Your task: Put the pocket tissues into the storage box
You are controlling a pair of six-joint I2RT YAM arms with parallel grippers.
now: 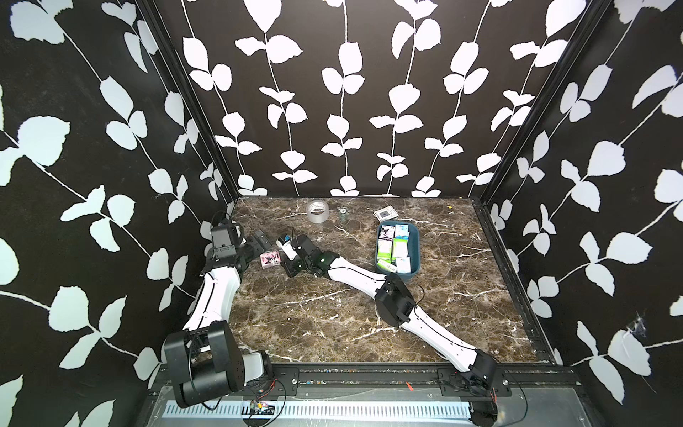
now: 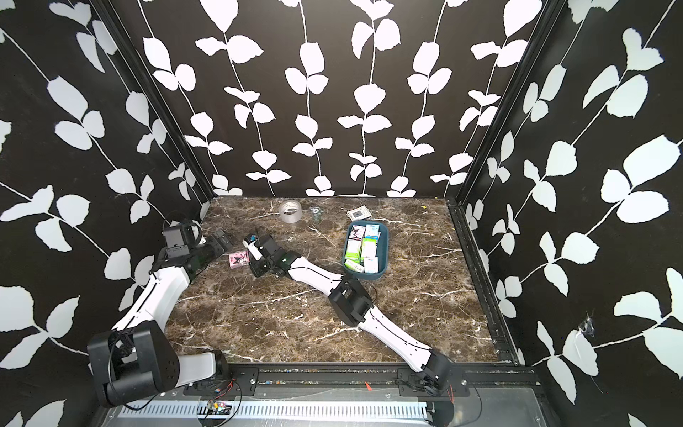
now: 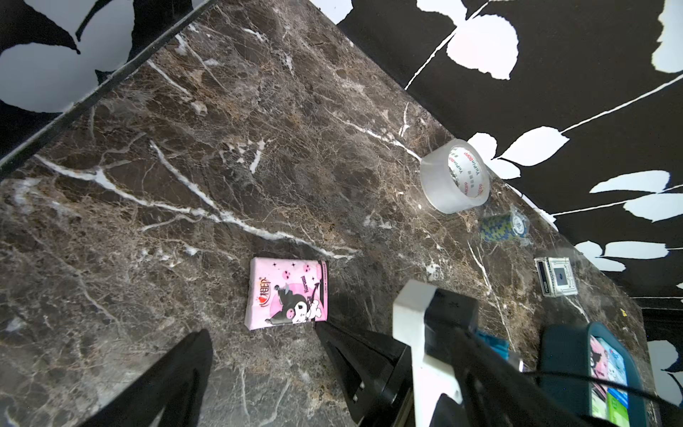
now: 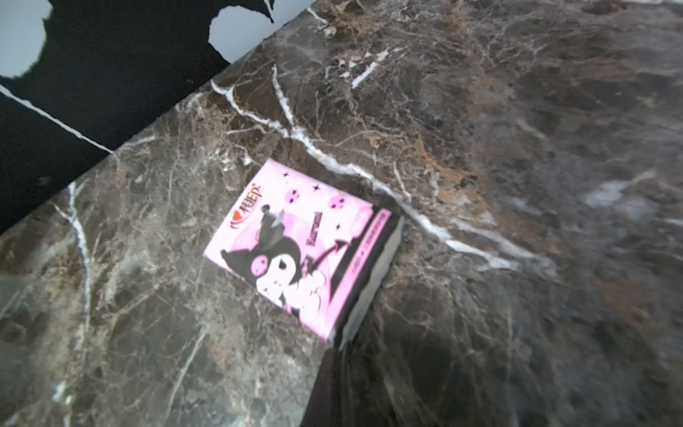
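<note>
A pink pack of pocket tissues (image 3: 288, 291) with a cartoon figure lies flat on the marble table, at the left in both top views. My right gripper is shut with nothing between its fingers; its tip is close by the dark edge of the pack, and I cannot tell whether they touch. On the pack's other side, my left gripper (image 1: 261, 243) stands open and empty above the table. The blue storage box (image 1: 417, 249), right of centre, holds several tissue packs (image 1: 385, 249) in white, green, pink and blue.
Along the back sit a roll of clear tape (image 3: 455, 176), a small patterned cylinder (image 3: 503, 226) and a white card-like item (image 1: 385, 213). My right arm crosses the table between the pink pack and the box. Bare table (image 1: 313, 320) lies in front.
</note>
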